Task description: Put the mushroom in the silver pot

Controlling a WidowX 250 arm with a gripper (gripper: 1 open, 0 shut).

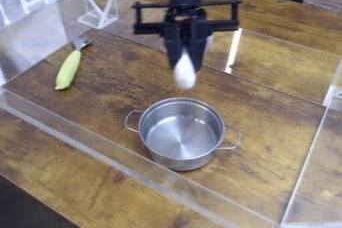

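A white mushroom (185, 72) hangs point-down from my black gripper (185, 54), which is shut on its upper part. The fingers hide the top of the mushroom. Below it in the camera view, the silver pot (182, 132) stands upright on the wooden table, with no lid and nothing visible inside. In the picture the mushroom's lower tip is just above the pot's far rim; it hangs in the air, apart from the pot.
A pale green corn-like toy (70, 67) lies at the left of the wooden table. Clear walls (134, 167) border the work area. The table right of the pot is bare.
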